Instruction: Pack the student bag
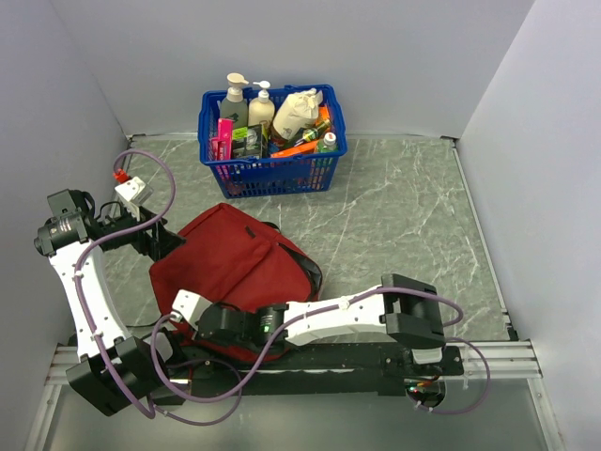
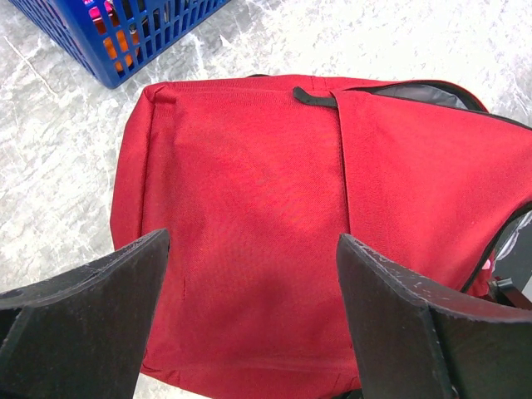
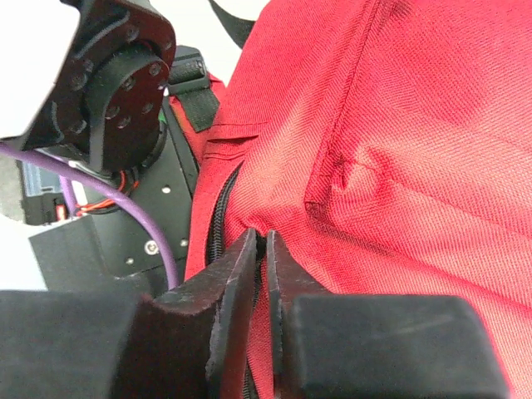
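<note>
The red bag [image 1: 215, 258] lies on the grey marble table, a zip strap along its top. My left gripper hangs over its left side, fingers apart with only red fabric below between them. My right gripper is low on the bag's front edge at a black zip [image 3: 217, 218]; its fingertips are close together at the zip, and whether they hold the puller or fabric I cannot tell. The top view mostly hides those fingers behind the arm.
A blue basket [image 1: 272, 174] full of bottles, boxes and packets stands behind the bag. The table to the right [image 1: 404, 216] is clear. Walls enclose the back and sides.
</note>
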